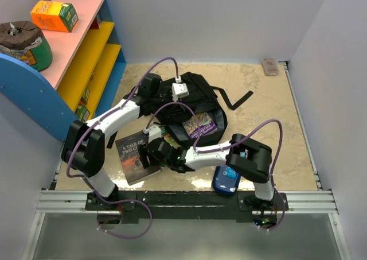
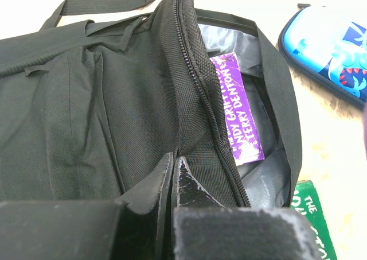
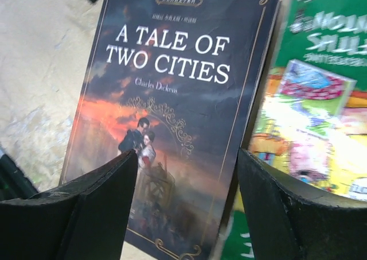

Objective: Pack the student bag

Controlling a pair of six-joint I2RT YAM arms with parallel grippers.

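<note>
The black bag (image 1: 200, 93) lies at the back middle with its mouth toward the front; a purple book (image 2: 238, 113) shows inside it. My left gripper is shut at the bag's zipped edge, black fabric at its tips. Whether a fold is pinched between them is hard to see. "A Tale of Two Cities" (image 3: 166, 93), a dark book, lies flat on the table. Above it my right gripper stands open, nothing between its fingers. A green book (image 3: 321, 42) lies right beside it, partly hidden by the right arm in the top view.
A blue pencil case (image 1: 226, 179) lies at the front right. The shelf (image 1: 86, 47) on the left carries a box (image 1: 54, 15) and a dark round container (image 1: 26, 45). A small box (image 1: 269, 66) sits at the back right; the table's right side is otherwise clear.
</note>
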